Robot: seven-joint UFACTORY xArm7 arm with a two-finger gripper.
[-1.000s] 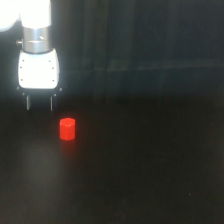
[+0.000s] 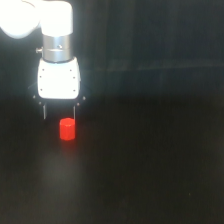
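Note:
A small red block [image 2: 67,131] stands on the dark surface, left of centre in the camera view. My white gripper [image 2: 60,112] is just above and slightly left of it in the picture. Its two thin fingers point down, spread apart, and nothing shows between them. The right-hand finger [image 2: 75,112] comes close to the block's top right edge; whether they touch is hard to tell. The left-hand finger stands clear of the block.
The dark tabletop [image 2: 145,165] is bare to the right of the block and in front of it. Behind it hangs a dark, faintly folded backdrop [image 2: 150,50]. No other objects show.
My gripper has moved right and a little lower in the picture, closer to the red block. The finger gap looks wider now. The block has stayed in place.

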